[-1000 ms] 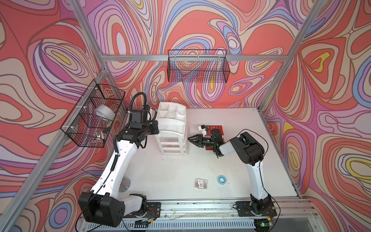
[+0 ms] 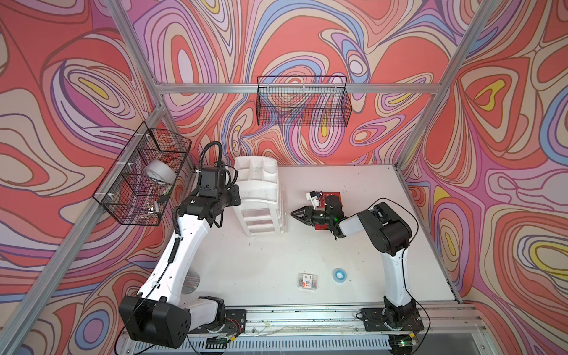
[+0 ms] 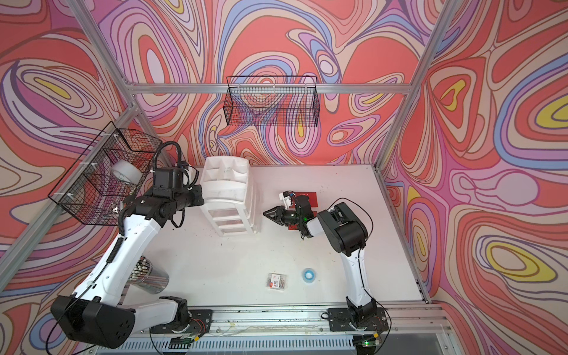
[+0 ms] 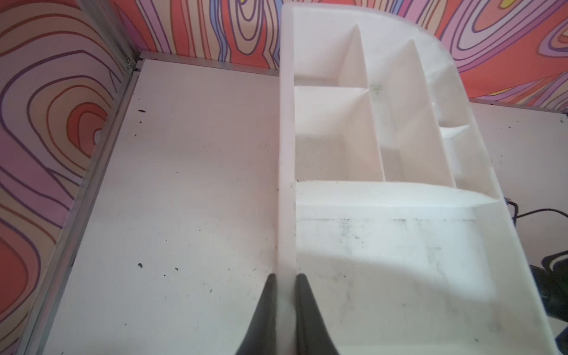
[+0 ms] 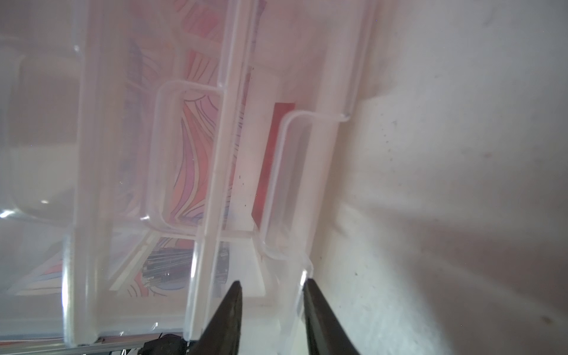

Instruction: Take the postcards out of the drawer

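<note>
The white drawer unit (image 2: 258, 192), with compartments on top, stands left of the table's middle. My left gripper is shut on the raised left rim (image 4: 286, 148) of its top. At the unit's right side, my right gripper has its fingers apart, close to the lower edge of the clear drawers (image 5: 204, 148). One finger (image 5: 313, 295) is by a drawer lip; whether it touches is unclear. A red strip (image 5: 273, 153) shows through the clear plastic; I cannot tell if it is a postcard. Red flat pieces (image 3: 306, 200) lie beneath the right arm.
A small clear pack (image 2: 307, 281) and a blue tape roll (image 2: 339, 275) lie near the front edge. Wire baskets hang at the left (image 2: 145, 174) and back (image 2: 303, 106). The table's front middle has the small pack and the blue tape roll on it.
The drawer unit's top has shifted left, along with a slight leftward move of my left gripper. My right gripper has drawn a little to the right.
</note>
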